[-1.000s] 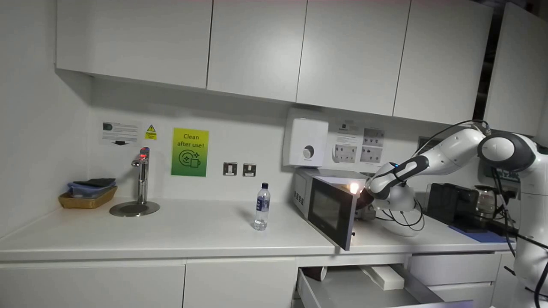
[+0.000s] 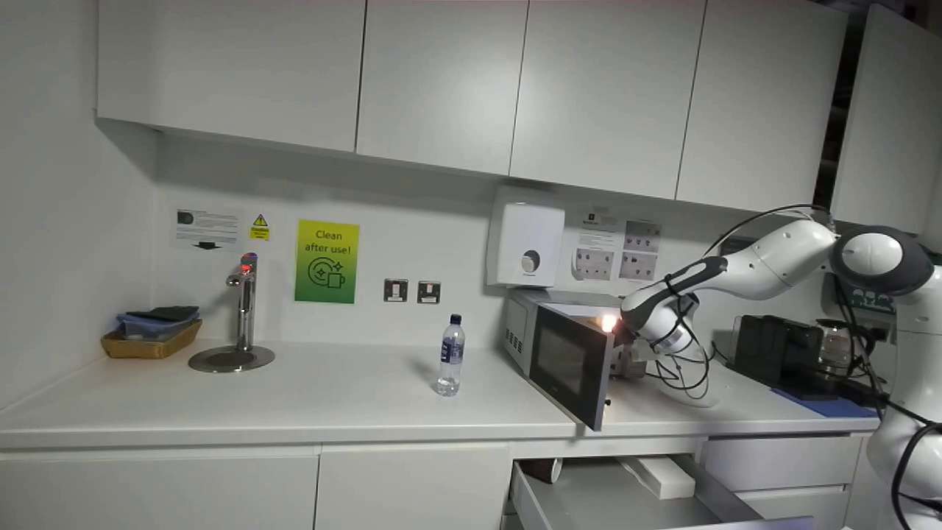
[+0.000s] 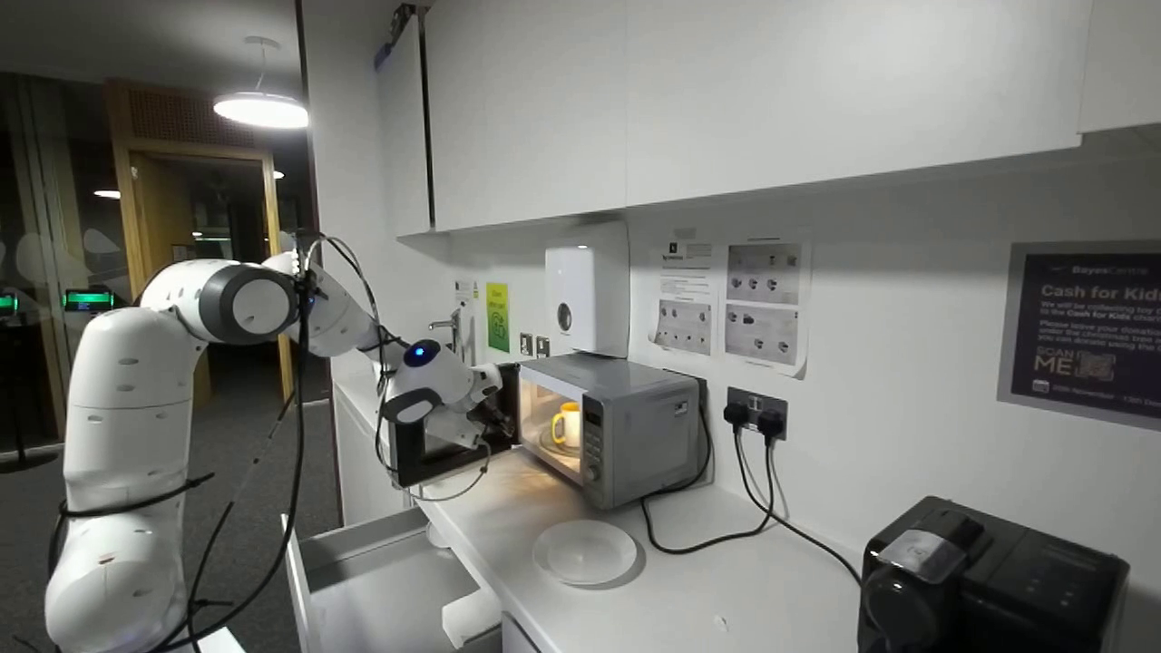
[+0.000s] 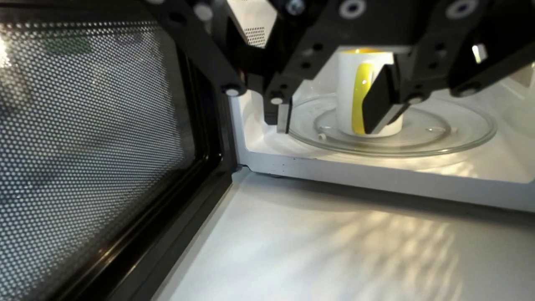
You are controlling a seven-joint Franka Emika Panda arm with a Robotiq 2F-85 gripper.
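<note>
In the wrist view my gripper is open, its two fingers clearly apart. The white mug with a yellow handle [image 4: 360, 95] stands upright on the glass turntable [image 4: 441, 150] inside the lit microwave. From this angle the right finger [image 4: 382, 100] overlaps the mug and hides part of its side; whether they touch I cannot tell. In the second exterior view the same mug [image 3: 567, 424] shows in the microwave [image 3: 653, 435], with my gripper [image 3: 502, 423] in front of the opening. The microwave door [image 2: 565, 362] stands open and hides the gripper in the first exterior view.
The open door borders the gripper's left side in the wrist view. A white plate [image 3: 588, 551] lies on the counter beside the microwave. Below, a drawer [image 2: 609, 499] is pulled out. A water bottle [image 2: 450, 355] stands left of the microwave, with clear counter around it.
In the first exterior view, the arm's wrist has turned and shifted slightly left, toward the microwave door. Bottle, door and drawer look unmoved.
</note>
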